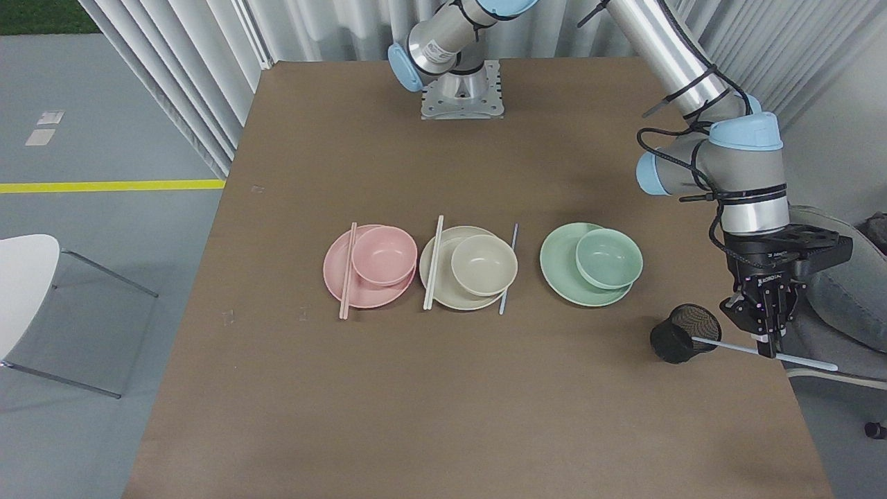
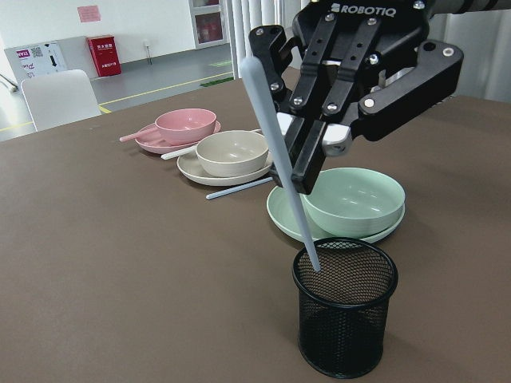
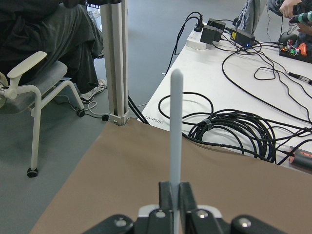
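Note:
My gripper [image 1: 767,348] is shut on a light blue chopstick [image 2: 262,104], held slanted with one end over the mouth of a black mesh pen cup [image 2: 342,327] in the left view. The wrist view shows the chopstick [image 3: 176,126] upright between the fingers. A green bowl [image 1: 608,258] sits on a green plate [image 1: 555,270]; a cream bowl [image 1: 483,265] and a pink bowl [image 1: 384,254] sit on matching plates, with white chopsticks [image 1: 434,262] and pink chopsticks [image 1: 347,270] across them. Another blue chopstick [image 1: 508,267] lies right of the cream plate.
The brown table [image 1: 449,399] is clear in front and at the back left, below the robot base [image 1: 461,104]. A white table [image 3: 224,87] with coiled cables and a chair [image 3: 29,91] with a seated person appear in the wrist view beyond the table's edge.

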